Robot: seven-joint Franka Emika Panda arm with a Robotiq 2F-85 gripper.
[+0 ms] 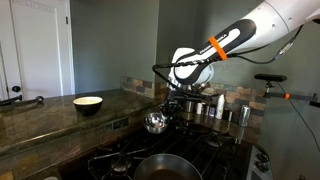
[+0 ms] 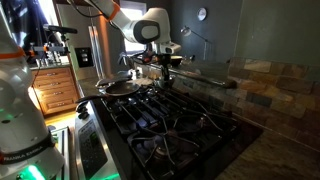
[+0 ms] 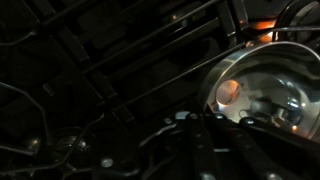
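Observation:
A shiny metal bowl (image 1: 155,123) hangs tilted above the stove (image 1: 205,148), its open side facing the camera in the first exterior view. My gripper (image 1: 172,107) is at its right edge, shut on it. From the wrist, the bowl's bright inside (image 3: 265,85) fills the right part of the picture, with the near rim against the dark gripper parts along the bottom. The fingertips are too dark to make out clearly. In the second exterior view the gripper (image 2: 163,78) is small and over the far part of the stove.
A dark frying pan (image 1: 168,168) sits on the front burners, below the metal bowl. On the counter (image 1: 60,127) to the left stands a dark bowl (image 1: 88,104) with a light cream inside and rim. Bottles and jars, among them a white bottle (image 1: 220,105), line the back wall.

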